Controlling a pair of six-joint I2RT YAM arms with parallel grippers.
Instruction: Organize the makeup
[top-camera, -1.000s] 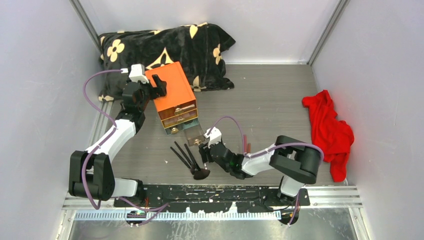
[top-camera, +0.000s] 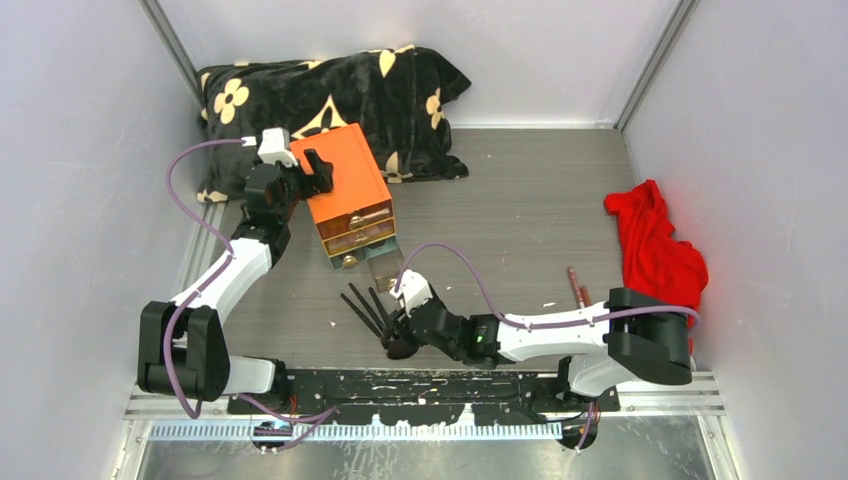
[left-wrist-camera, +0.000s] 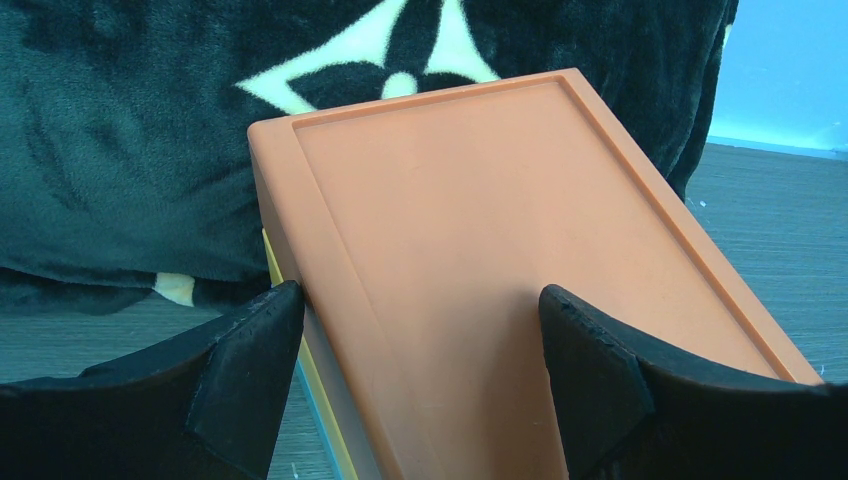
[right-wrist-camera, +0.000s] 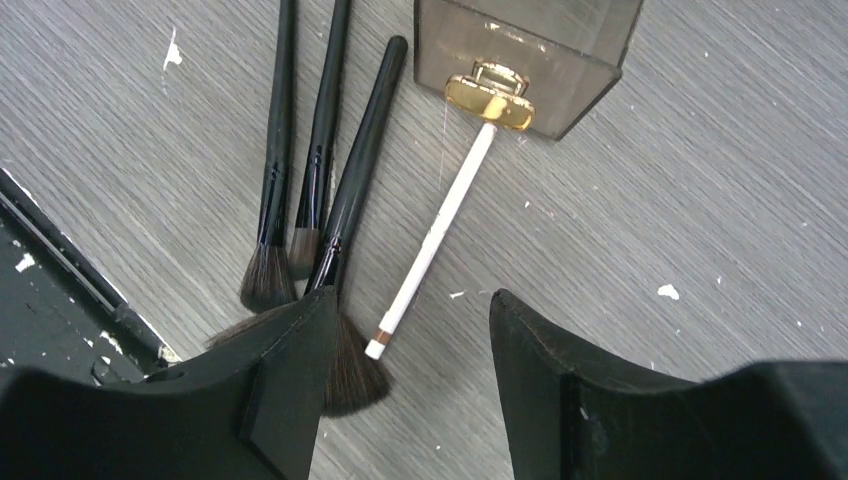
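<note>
The makeup cabinet (top-camera: 345, 165) has an orange top and clear drawers with gold knobs. One small grey drawer (right-wrist-camera: 568, 60) extends at its lower front. My left gripper stands part open at the cabinet's left edge, one finger beside the wall and the other over the top; contact cannot be made out. Several black brushes (right-wrist-camera: 362, 160) lie in front of the cabinet. A white stick (right-wrist-camera: 440, 225) with a brown band reaches down from the drawer's gold handle. My right gripper is open above the stick's banded end, its left finger partly covering the largest brush.
Reddish-brown sticks (top-camera: 575, 285) lie right of centre, partly behind the right arm. A red cloth (top-camera: 650, 240) lies at the far right, and a black patterned blanket (top-camera: 260, 110) stands behind the cabinet. The table (top-camera: 530, 185) is clear right of the cabinet.
My right gripper has moved left and toward the front edge, from beside the drawer to over the brush heads and white stick. The left arm and cabinet look unchanged.
</note>
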